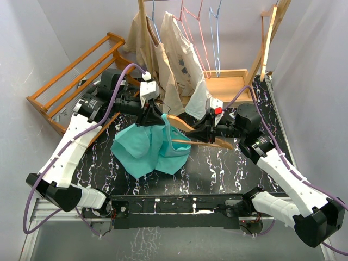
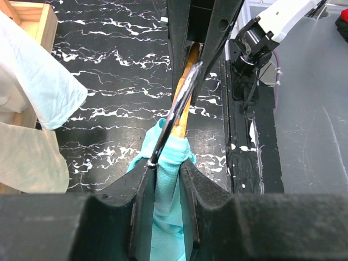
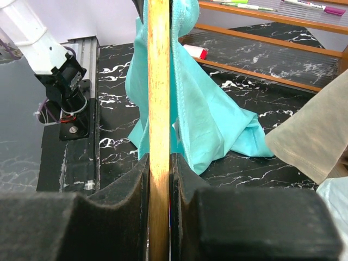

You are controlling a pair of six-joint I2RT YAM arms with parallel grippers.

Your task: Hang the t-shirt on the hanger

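Observation:
My right gripper (image 1: 198, 132) is shut on the wooden hanger (image 3: 159, 109), held horizontally; its bar fills the middle of the right wrist view. The teal T-shirt (image 1: 130, 149) hangs bunched over the hanger's left end, drooping toward the table. My left gripper (image 1: 155, 120) is at that end, around the shirt's gathered edge (image 2: 168, 163) beside the metal hook (image 2: 175, 111); whether its fingers are pressed closed on the cloth is hard to tell.
Behind stand beige and white cloths (image 1: 185, 70) on a rail with coloured hangers, over a wooden box (image 1: 228, 84). A tilted wooden rack (image 1: 70, 65) is at left. The dark marble table (image 1: 217, 174) is bare at the front.

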